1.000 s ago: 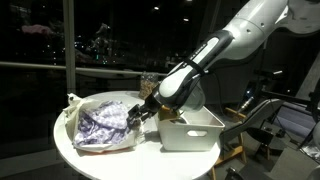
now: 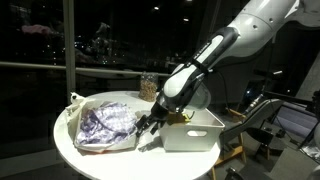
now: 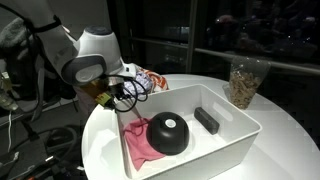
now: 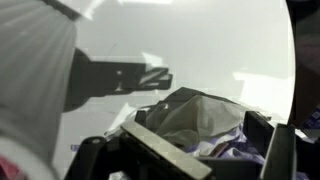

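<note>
My gripper [image 2: 148, 125] hangs open over the round white table, between an open cloth-filled bag and a white box. In exterior view 2 the gripper [image 3: 134, 91] stands close to the box's left corner. The pale bag with a checked purple-and-white cloth [image 2: 104, 124] lies at the table's left. Inside the white box [image 3: 196, 158] are a pink cloth [image 3: 142, 145], an upturned black bowl [image 3: 168, 132] and a small dark block [image 3: 206, 120]. From the wrist, the crumpled cloth [image 4: 205, 118] shows beyond the parted fingers; I see nothing held.
A clear jar of brown pieces [image 3: 243, 83] stands behind the box near the table's far edge. Bare white tabletop [image 4: 190, 50] fills much of the wrist view. Folding chairs [image 2: 240, 135] stand right of the table.
My gripper has shifted right, away from the checked cloth and nearer the white box. Bag, box and jar appear to stay in place.
</note>
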